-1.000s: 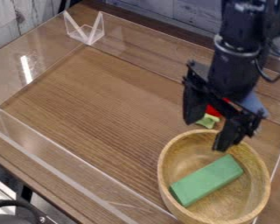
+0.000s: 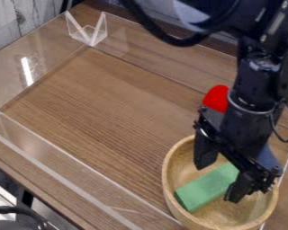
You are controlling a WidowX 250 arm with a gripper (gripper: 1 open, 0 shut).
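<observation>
My black gripper [image 2: 233,154] hangs open, pointing down over a yellowish round bowl [image 2: 176,171] at the lower right. A green block [image 2: 202,189] lies in the bowl, beneath and between the gripper's fingers, which partly hide it. A red object [image 2: 216,95] sits on the table behind the arm, partly hidden by it.
The wooden table is clear across the middle and left [image 2: 86,99]. A clear plastic V-shaped piece [image 2: 86,25] stands at the back left. A black part shows at the lower left edge.
My gripper has come down and toward the front, from above the red object's area to low over the green block in the bowl.
</observation>
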